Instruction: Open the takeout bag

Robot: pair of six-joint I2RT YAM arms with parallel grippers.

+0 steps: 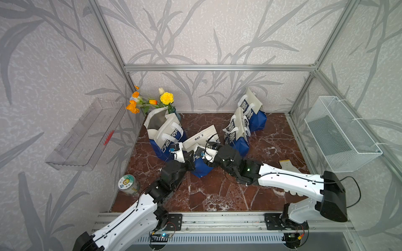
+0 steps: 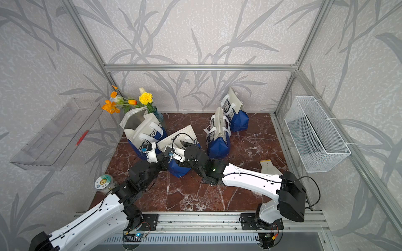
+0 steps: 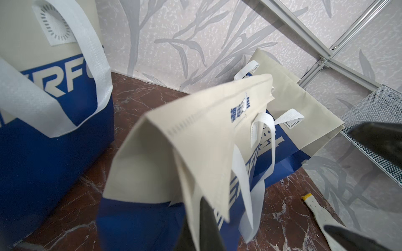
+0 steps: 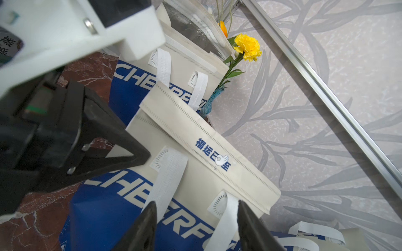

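The takeout bag [image 1: 202,168], blue below and cream above, stands between my arms. Its cream top band [image 4: 209,146] is folded down over the front in the right wrist view, while the left wrist view shows a gap into its side fold [image 3: 144,163]. My left gripper is shut at the bag's left side, with a thin cream edge running down between its fingers. Facing the bag's printed front and handles, my right gripper is open, its fingers [image 4: 142,228] apart with nothing clearly gripped. Both fingertips are hidden in the top views.
Close on the left stands another bag [image 1: 161,133], its top open, with flowers [image 1: 166,98] behind it. Two more bags [image 1: 237,133] stand at the back right. A jar [image 1: 128,184] sits front left, gloves [image 1: 291,166] front right. The front middle table is bare.
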